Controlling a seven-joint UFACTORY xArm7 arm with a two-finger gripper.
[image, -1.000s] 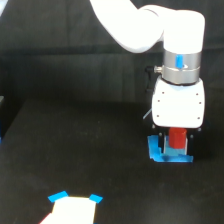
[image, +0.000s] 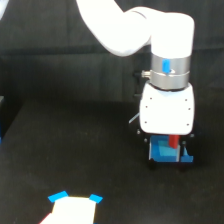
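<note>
My white gripper (image: 168, 148) points down over a blue-taped patch (image: 159, 155) at the right of the dark table. Below the hand, a red object (image: 174, 141) shows in part, its upper portion covered by the white housing. The fingers are dark and small against the dark surface, so whether they touch the red object cannot be made out.
A pale sheet (image: 73, 212), with blue tape (image: 58, 196) at its corners, lies at the bottom left edge. Most of the black table (image: 75, 145) to the left and centre is bare. A dark curtain (image: 65, 60) hangs behind.
The hand has shifted left and somewhat lower in the view. Less of the red object shows beneath it, and more of the blue patch's upper left part is covered.
</note>
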